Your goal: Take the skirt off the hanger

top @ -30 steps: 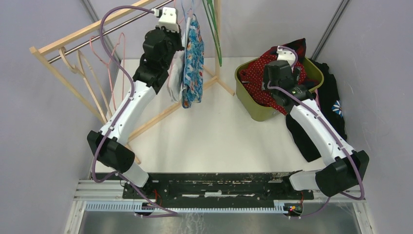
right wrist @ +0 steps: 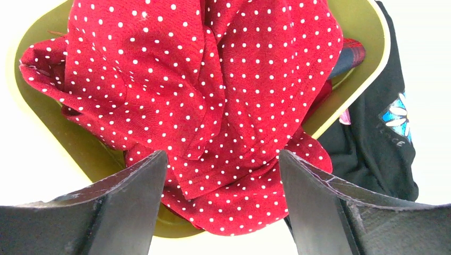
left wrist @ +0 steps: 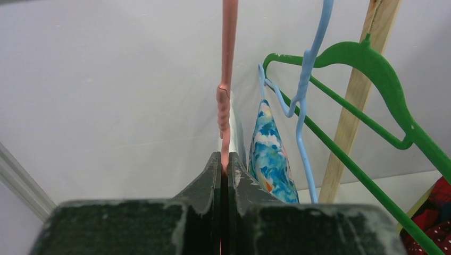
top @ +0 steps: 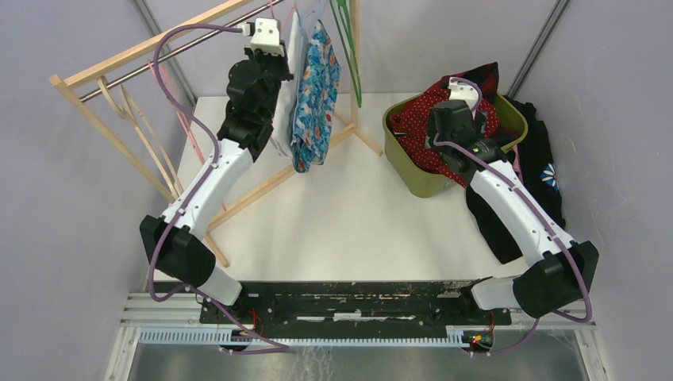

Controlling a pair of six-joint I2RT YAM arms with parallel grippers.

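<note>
A blue floral garment (top: 315, 99), perhaps the skirt, hangs from a light blue hanger (left wrist: 301, 95) on the rack. Close by it in the top view hangs a white cloth (top: 287, 111). In the left wrist view, my left gripper is shut on the pink hanger (left wrist: 224, 101), just below its twisted neck; the floral cloth is behind and to the right. My right gripper stands open above the olive basket (right wrist: 378, 48), its fingers apart over the red polka-dot cloth (right wrist: 250, 95) lying there, with nothing gripped.
Green hangers (top: 349, 55) hang at the right of the wooden rack (top: 127, 54). A wooden hanger (top: 119, 107) is at its left end. Dark clothing (top: 544, 190) lies right of the basket. The table's middle is clear.
My left gripper has shifted slightly left along the rack. The pink hangers at the left have swung, and the floral cloth has swayed a little. The right arm has barely moved.
</note>
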